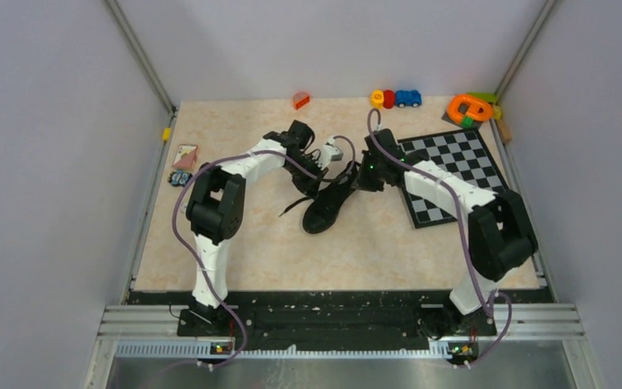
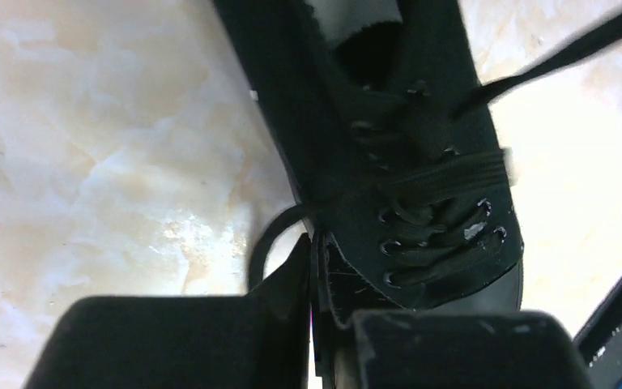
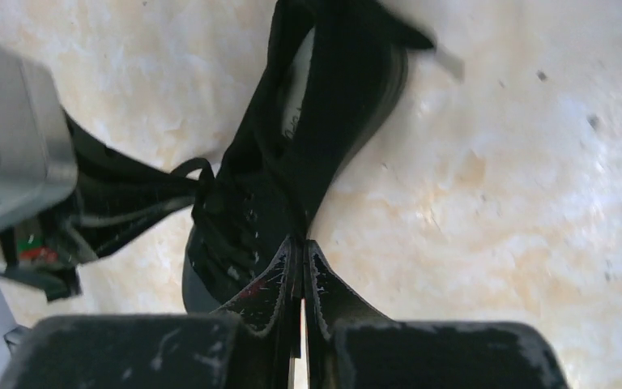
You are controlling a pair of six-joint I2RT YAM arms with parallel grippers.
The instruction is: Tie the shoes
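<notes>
A black shoe (image 1: 324, 207) lies mid-table, toe toward the front. Its crossed laces (image 2: 441, 251) show in the left wrist view, with loose strands reaching out to either side. My left gripper is shut at the shoe's side by the lacing; whether any lace is between its fingertips is not clear. My right gripper is shut over the shoe's heel-side half, with a dark strip behind its tips; nothing is clearly held. In the right wrist view the left gripper's body partly hides the left of the scene.
A checkered board (image 1: 453, 174) lies to the right. Toy pieces (image 1: 405, 98) line the back edge, and small items (image 1: 185, 158) sit at the left. The front of the table is clear.
</notes>
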